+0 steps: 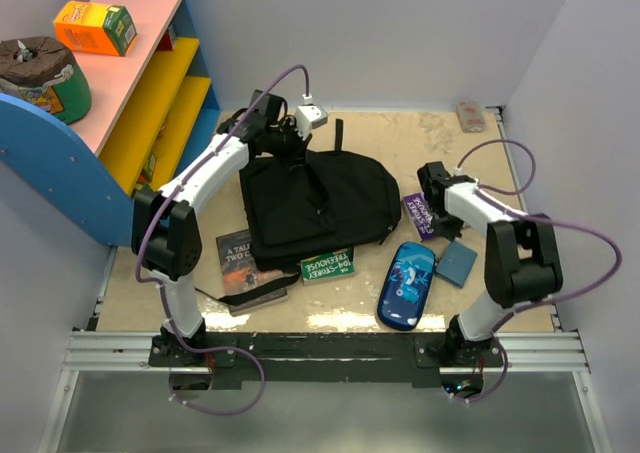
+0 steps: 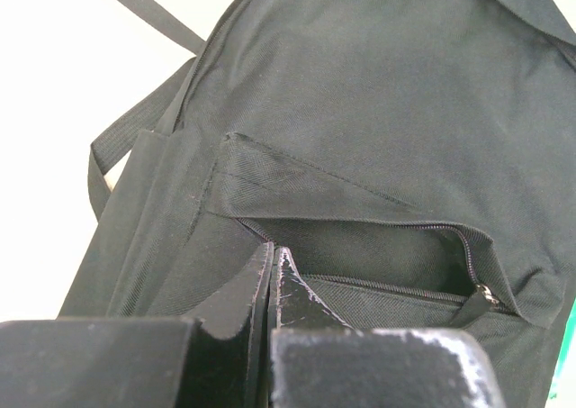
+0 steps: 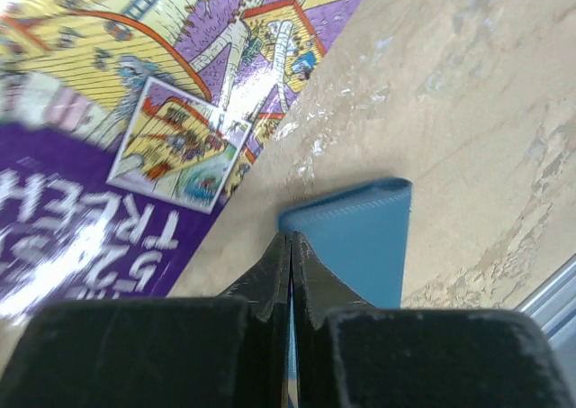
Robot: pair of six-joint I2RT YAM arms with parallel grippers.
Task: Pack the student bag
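The black bag (image 1: 290, 208) lies flat in the middle of the table, and in the left wrist view its front pocket (image 2: 369, 250) gapes at the zip. Over the bag, my left gripper is shut with nothing showing between its fingers. On the right side, my right gripper is shut just above the back corner of a small blue item (image 3: 360, 237), nothing visible in its grasp. A purple picture book (image 3: 108, 201) lies beside that item. A blue pencil case (image 1: 407, 285) rests between the bag and the blue item.
Two books, a dark one (image 1: 240, 258) and a green one (image 1: 328, 266), lie partly along the bag's front edge. A coloured shelf (image 1: 150, 93) stands at the left. A small box (image 1: 470, 116) sits at the back right; table around it is clear.
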